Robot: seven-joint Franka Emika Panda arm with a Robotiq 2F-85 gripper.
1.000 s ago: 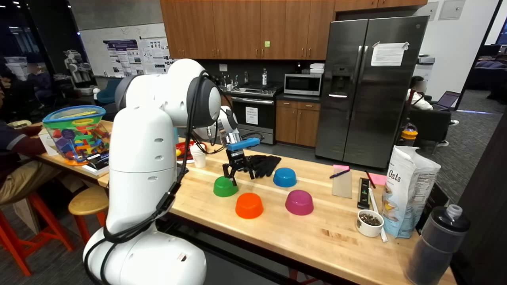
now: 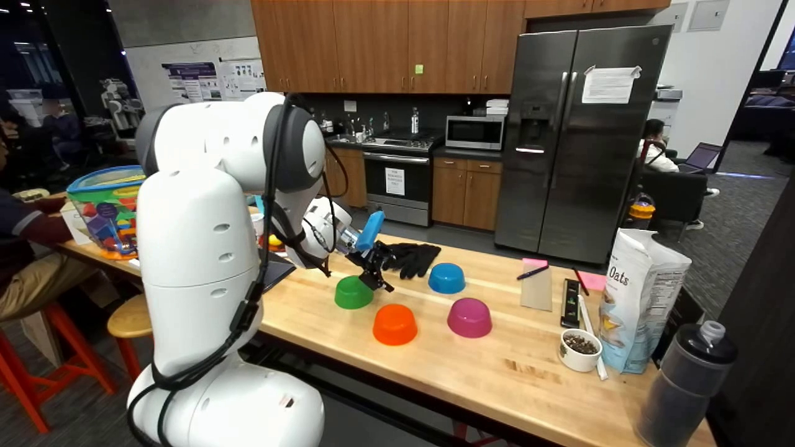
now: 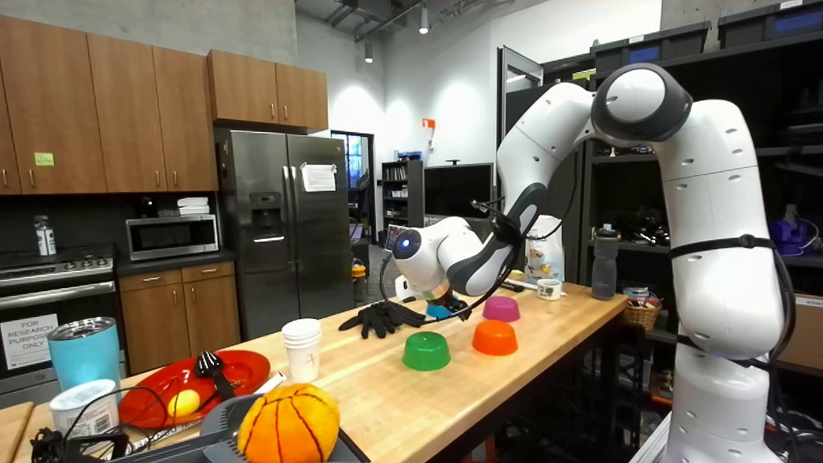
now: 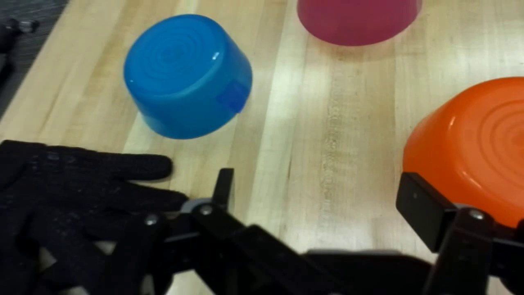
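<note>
Four upturned bowls, green (image 2: 353, 293), orange (image 2: 395, 325), blue (image 2: 447, 279) and magenta (image 2: 469, 318), rest on the wooden table. My gripper is open, its fingers wide apart with only bare tabletop between them. In the wrist view the right finger (image 4: 423, 211) is close beside the orange bowl (image 4: 474, 147); whether they touch I cannot tell. Beyond the left finger lies the blue bowl (image 4: 184, 78), and the magenta bowl (image 4: 359, 17) is cut off by the top edge. The green bowl (image 3: 425, 351) is out of the wrist view.
A black glove (image 4: 73, 172) lies beside the left finger. White cups (image 3: 301, 351) and a red plate (image 3: 243, 363) occupy one end of the table. An oats bag (image 2: 641, 298), a small cup (image 2: 579, 350) and a bottle (image 2: 685, 387) stand at the other.
My arm has swung and tilted, bringing the gripper a little to the right and turning its fingers toward the right. The orange bowl has shifted slightly right. The other bowls have stayed put.
</note>
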